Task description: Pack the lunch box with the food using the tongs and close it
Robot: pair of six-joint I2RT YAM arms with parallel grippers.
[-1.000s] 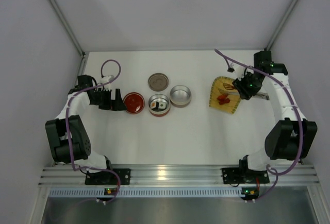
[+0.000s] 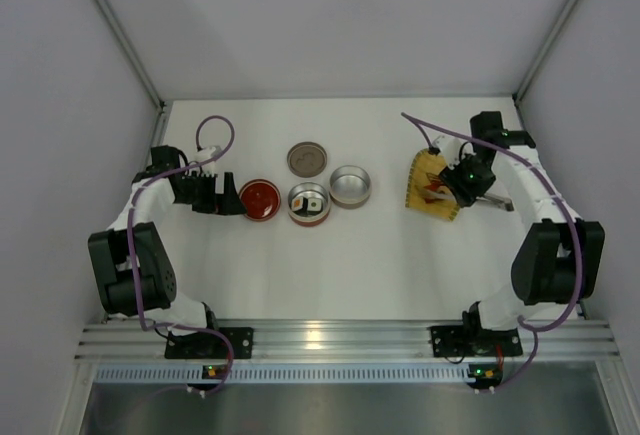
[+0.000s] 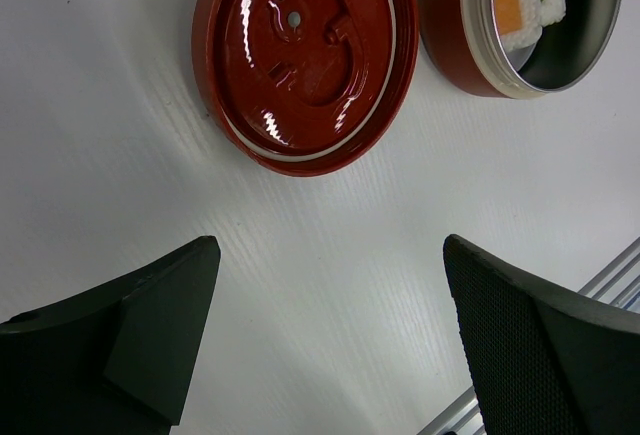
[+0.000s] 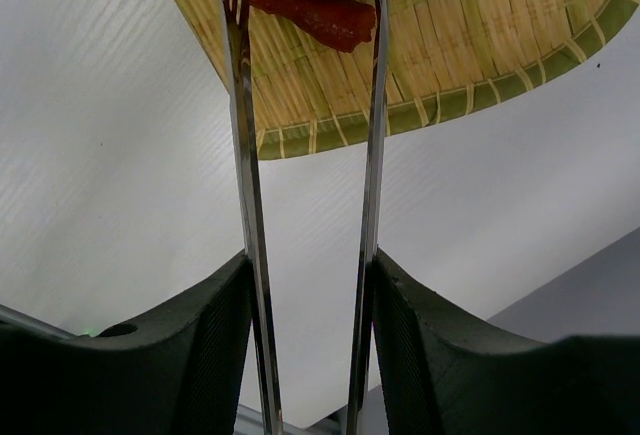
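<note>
In the right wrist view, my right gripper is shut on metal tongs point(image 4: 246, 155), whose two arms stand apart. Their tips straddle red food pieces point(image 4: 318, 17) on a yellow-green woven tray point(image 4: 460, 55); whether the tips press on a piece I cannot tell. From above, the right gripper point(image 2: 461, 188) hovers over the tray point(image 2: 418, 198), partly hiding the food. My left gripper stands open and empty beside a red lid point(image 3: 300, 85). Close by is a lunch box point(image 3: 455, 30) with white rice rolls point(image 3: 517, 3) inside.
Next to the lunch box point(image 2: 308, 217) stands an empty metal container point(image 2: 350, 186). A brown round lid point(image 2: 307, 159) lies behind them. Open table lies between the containers and the tray, and along the front.
My right arm has shifted left and toward the front over the tray, carrying the tongs, and now covers more of the red food. The left arm and containers have stayed put.
</note>
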